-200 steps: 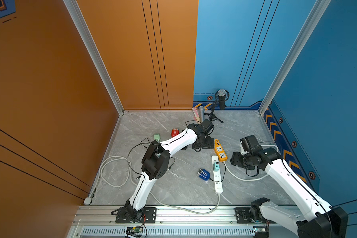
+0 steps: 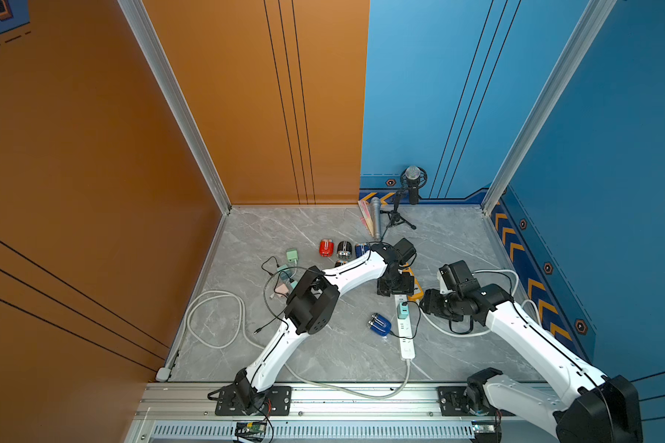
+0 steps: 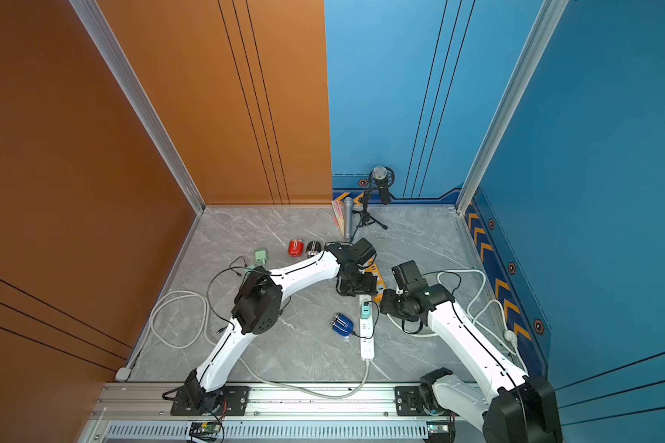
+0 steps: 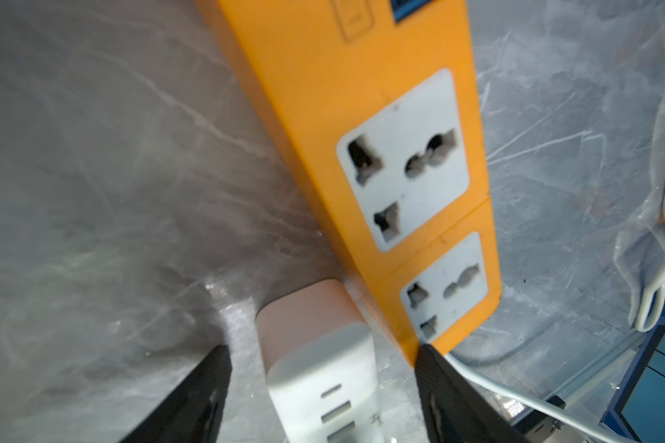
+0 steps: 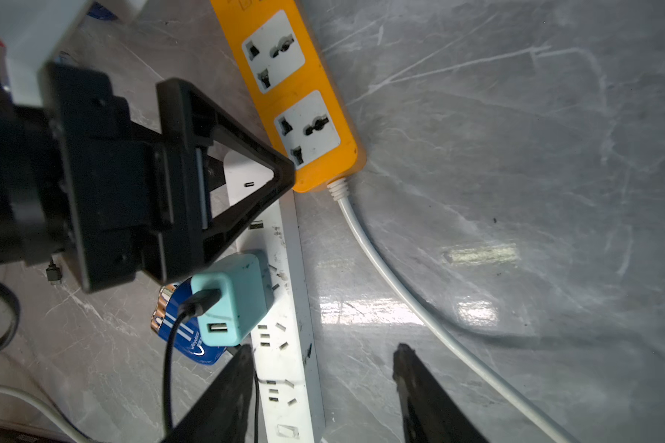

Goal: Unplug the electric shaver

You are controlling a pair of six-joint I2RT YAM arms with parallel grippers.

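A blue shaver [image 2: 379, 323] lies beside the white power strip [image 2: 406, 343], a cord running from it. On that strip sits a teal adapter [image 5: 229, 302] with a black cable plugged in. My left gripper hangs over the strip's far end, next to the orange strip [image 4: 377, 88]; its fingers stand apart around the white strip's end, and whether they touch it is unclear. My right gripper is open above the marble right of the white strip, nothing between its fingers.
Red [image 2: 326, 246] and black objects, a green adapter [image 2: 292, 254] and loose cables lie behind and left. A microphone stand [image 2: 397, 217] is at the back. White cords cross both sides.
My left arm has moved right and toward the front, over the white strip's far end. The right arm has shifted left toward the strips.
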